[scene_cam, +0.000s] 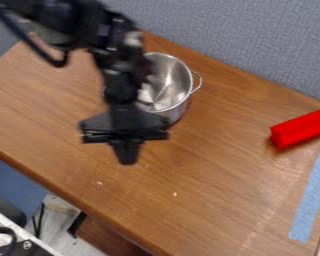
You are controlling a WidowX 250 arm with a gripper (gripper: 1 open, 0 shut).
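Observation:
My gripper (125, 150), blurred and dark, hangs over the middle-left of the wooden table, shut with nothing seen between its fingers. Behind it, partly hidden by the arm, a steel pot (176, 90) with wire handles stands toward the back. A red bar (300, 128) lies at the right side of the table.
A pale blue strip (308, 198) lies along the right edge. The table's (216, 190) centre and front right are clear. The table's front left edge drops to a blue floor, with some equipment at the lower left corner.

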